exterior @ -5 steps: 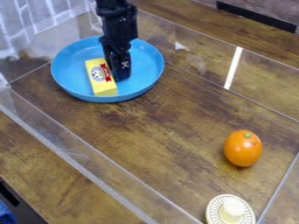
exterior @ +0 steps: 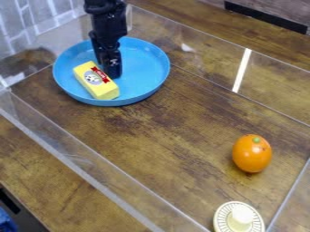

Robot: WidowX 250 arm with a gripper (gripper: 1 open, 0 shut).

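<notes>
My black gripper (exterior: 108, 59) hangs at the top left over the blue bowl (exterior: 145, 72), its fingers down inside the bowl. A yellow block (exterior: 97, 84) with a printed label lies in the bowl, just below and left of the fingertips. The gripper is open; whether its fingers touch the block is hard to tell.
An orange with a small green stem (exterior: 252, 153) sits at the right of the wooden table (exterior: 158, 163). A white round lid (exterior: 238, 218) lies at the bottom right. The middle of the table is clear.
The yellow block has shifted and turned toward the lower left within the bowl. The gripper has moved slightly left, and the bowl appears nearly where it was.
</notes>
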